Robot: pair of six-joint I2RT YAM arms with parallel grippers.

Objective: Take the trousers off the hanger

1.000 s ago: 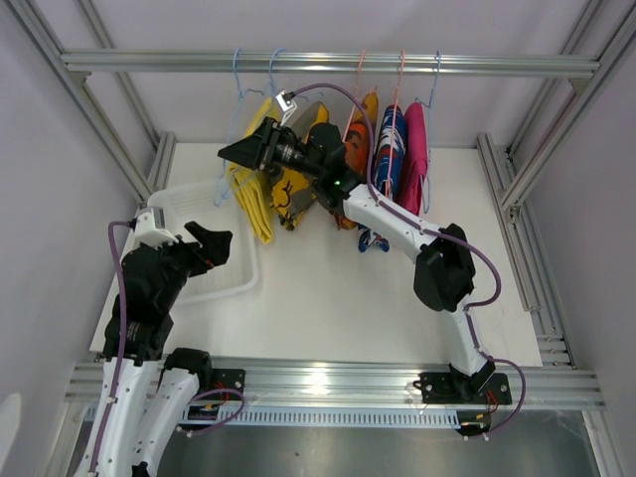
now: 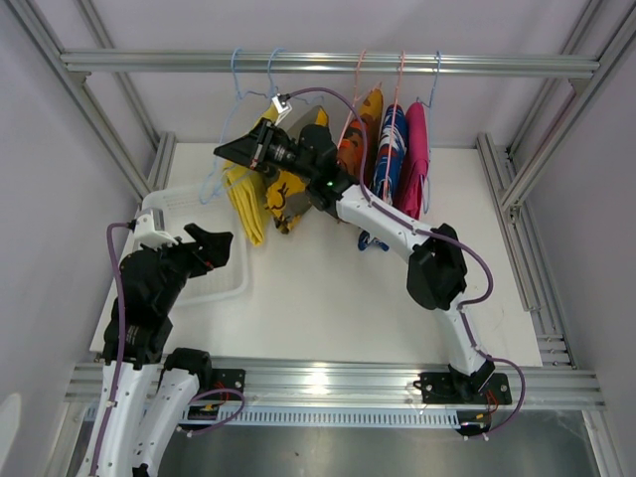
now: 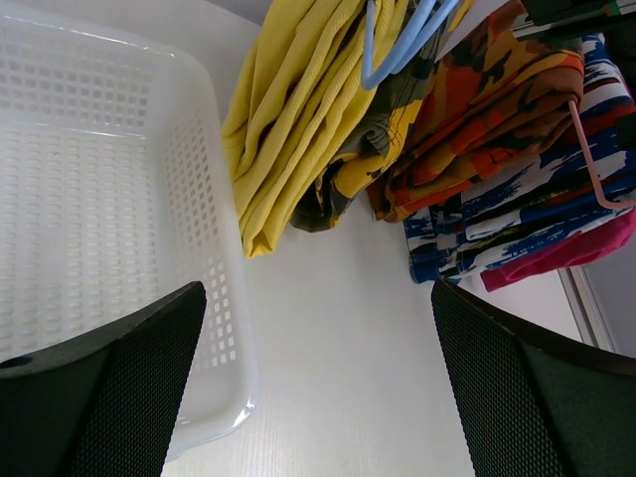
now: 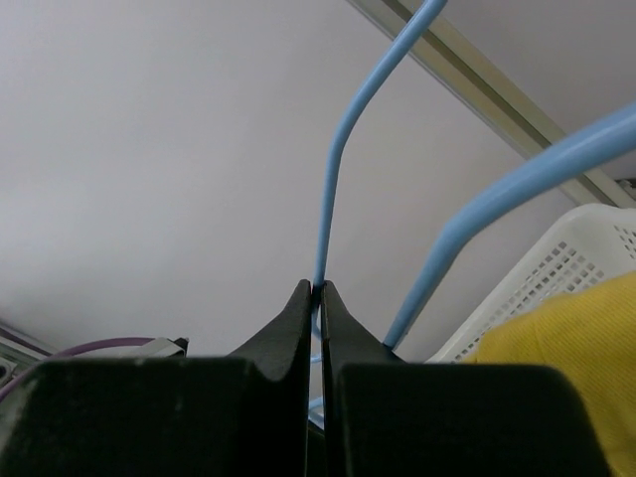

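Note:
Yellow trousers (image 2: 248,204) (image 3: 288,159) (image 4: 556,348) hang on a blue hanger (image 2: 225,129) (image 4: 457,234) beside camouflage garments (image 2: 293,204). My right gripper (image 2: 229,151) is shut at the thin blue wire of the hanger, high on the rail's left side; the wire passes at its fingertips in the right wrist view. My left gripper (image 2: 214,258) stands open over the white basket, lower left of the trousers, nothing between its fingers.
A white perforated basket (image 2: 242,283) (image 3: 234,318) sits at the left of the white floor. Orange, blue-striped and pink garments (image 2: 415,159) hang to the right on the rail (image 2: 507,65). The floor's middle and right are clear.
The right arm has moved slightly to the left, with the hanger and yellow trousers shifting left too. The left arm has not visibly moved.

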